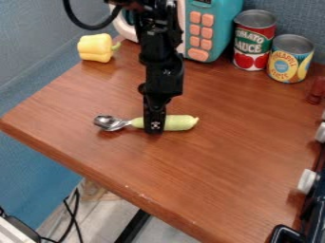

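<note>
A black robot gripper [154, 123] points straight down at the middle of the wooden table, its fingertips over a pale yellow-green, tapered object [180, 122] lying flat. A metal spoon [106, 122] bowl is at its left end, in line with it. Whether the fingers are closed on the pale object cannot be told from this view.
At the back are a yellow toy pepper [95, 47], a toy microwave [214, 28], a tomato can [253, 43] and a second can [288, 62]. A dark appliance [302, 233] stands at the right edge. The table's middle [216, 171] is largely clear.
</note>
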